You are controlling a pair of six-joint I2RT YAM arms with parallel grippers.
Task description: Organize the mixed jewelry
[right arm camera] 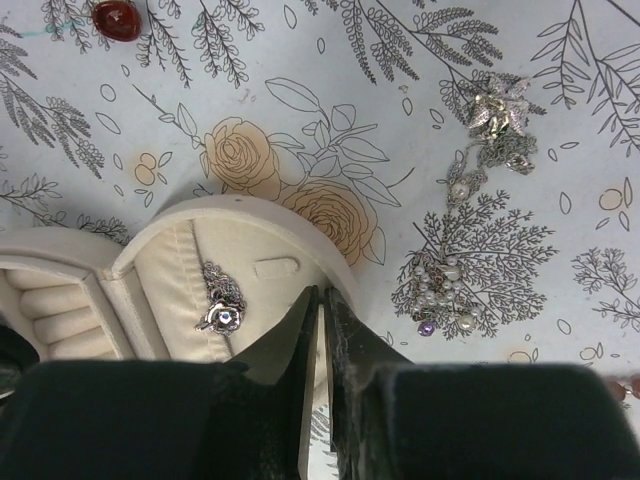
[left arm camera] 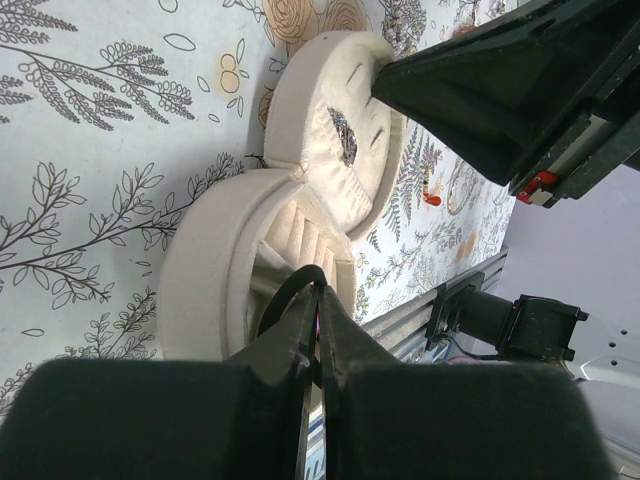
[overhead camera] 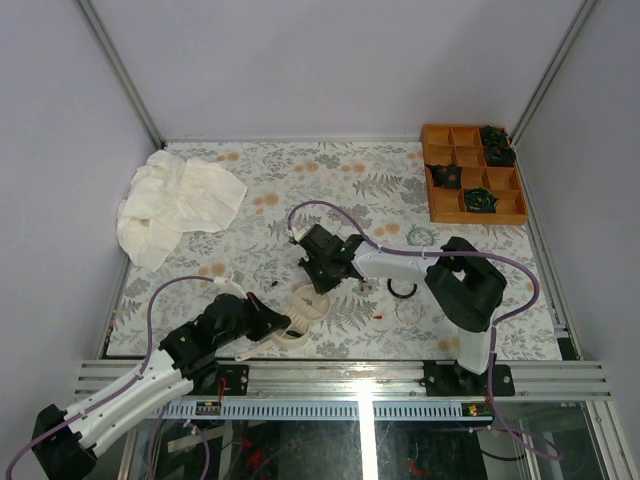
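Observation:
A cream jewelry box (left arm camera: 205, 250) lies open on the patterned cloth, its lid (right arm camera: 245, 205) hinged back. A silver chain with a pendant (right arm camera: 222, 305) rests inside the lid, beside a small strap. At the lid's rim, my right gripper has its fingertips a narrow gap apart, cream material showing between them. My left gripper is shut over the base of the box. A black band (left arm camera: 285, 297) curves beside its fingertips within the base; whether they pinch it is hidden.
Silver jewelry (right arm camera: 498, 115) and a pearl cluster (right arm camera: 443, 292) lie loose beside the box, with a dark red piece (right arm camera: 117, 19) farther off. A wooden compartment tray (overhead camera: 438, 206) stands back right; white cloth (overhead camera: 180, 205) covers the back left. The back middle is clear.

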